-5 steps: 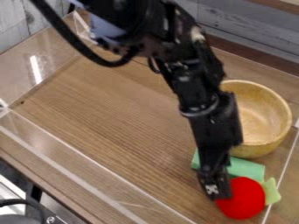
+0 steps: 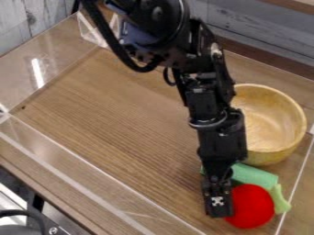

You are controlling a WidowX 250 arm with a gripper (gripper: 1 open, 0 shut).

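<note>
My gripper (image 2: 218,196) reaches down at the lower right, its black fingers just left of and against a red round object (image 2: 251,209). A green piece (image 2: 258,179) lies behind the red object, partly hidden by my gripper. A yellow bowl (image 2: 276,119) stands behind my wrist on the right, partly covered by the arm.
The wooden work surface (image 2: 105,128) is clear on the left and middle. Pale walls border it at the back. A black cable (image 2: 25,214) shows at the lower left corner.
My gripper has shifted slightly left and appears more upright than before. The red object has moved a little left; the green piece stays about where it was.
</note>
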